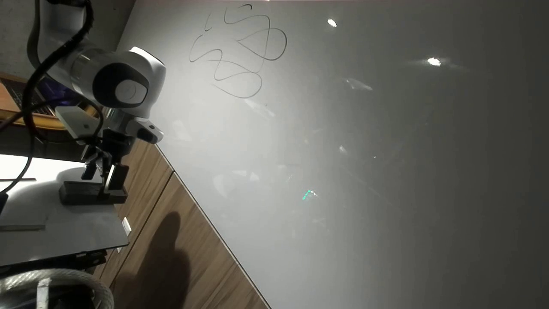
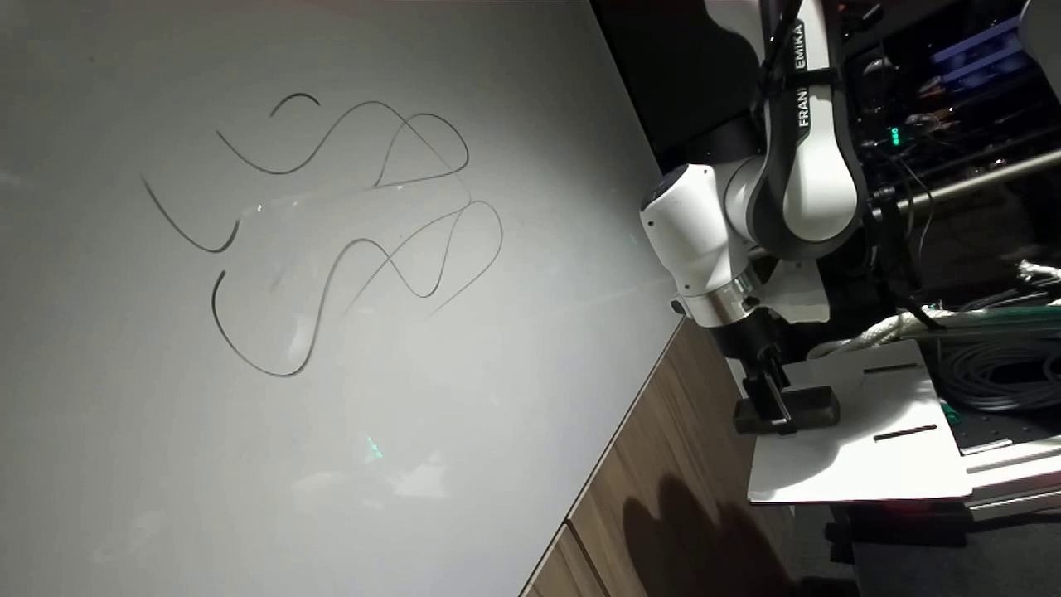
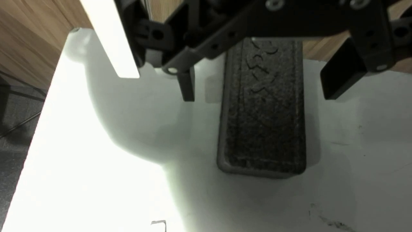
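Note:
A dark grey block, seemingly an eraser (image 3: 264, 131), lies flat on a white board-like shelf (image 3: 185, 185) in the wrist view. My gripper is open above it, with one finger to each side and gaps showing between the block and both fingertips. Exterior view 1 has the gripper (image 1: 104, 176) over the block (image 1: 82, 193), pointing down. From the other side, in exterior view 2, the block (image 2: 817, 406) is partly hidden behind the gripper's fingers (image 2: 776, 403). Thin dark marker squiggles (image 2: 328, 288) run across the large whiteboard (image 2: 249, 478).
Wooden panels (image 1: 170, 247) separate the shelf from the whiteboard. A thick pale rope or hose (image 1: 56, 275) lies below the shelf in exterior view 1. Coiled cables (image 2: 995, 373) sit beyond the shelf in exterior view 2. Around the block the shelf surface is bare.

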